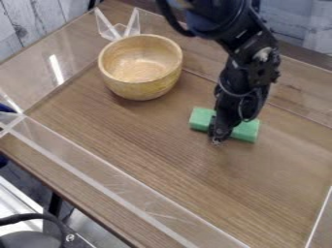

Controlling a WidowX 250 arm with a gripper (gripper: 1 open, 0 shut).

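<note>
A green rectangular block [201,118] lies on the wooden table [155,184], right of centre. My dark arm reaches down from the top to it, and the gripper [220,131] is low over the block's middle, covering part of it. The fingertips are dark and blurred, so what lies between them is hard to see.
A tan bowl [140,68] stands at the upper left, with a clear angular object [116,21] behind it. The front and left of the table are clear. Dark cables lie off the table at the lower left.
</note>
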